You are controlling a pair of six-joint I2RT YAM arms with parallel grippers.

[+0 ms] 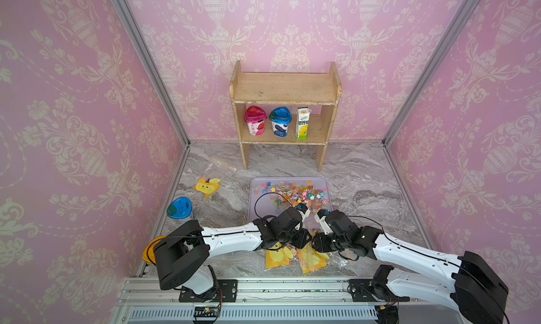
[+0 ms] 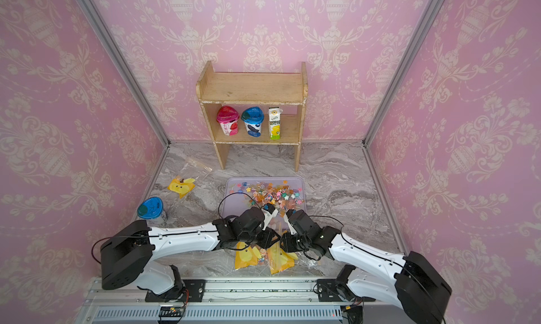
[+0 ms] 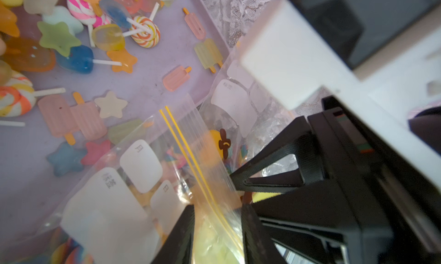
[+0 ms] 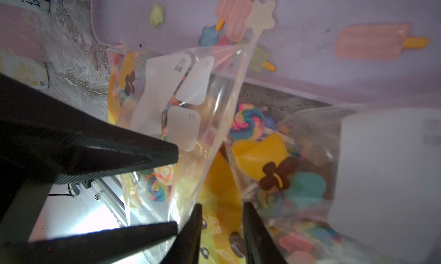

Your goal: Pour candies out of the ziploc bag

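My left gripper stands open over a clear ziploc bag (image 3: 209,181) with yellow zip lines and a yellow printed base, the bag's zip strip between and below its fingertips. My right gripper faces it from the right, fingers part open at the bag; whether they touch the film is unclear. More candy-filled bags (image 1: 277,256) lie beside it along the front. The lilac tray (image 1: 259,191) behind holds loose gummy candies and lollipops.
A wooden shelf (image 1: 284,87) with two cups and a carton stands at the back. A bag (image 1: 206,185) and blue-lidded tub (image 1: 179,207) lie at left. The table's back right is clear.
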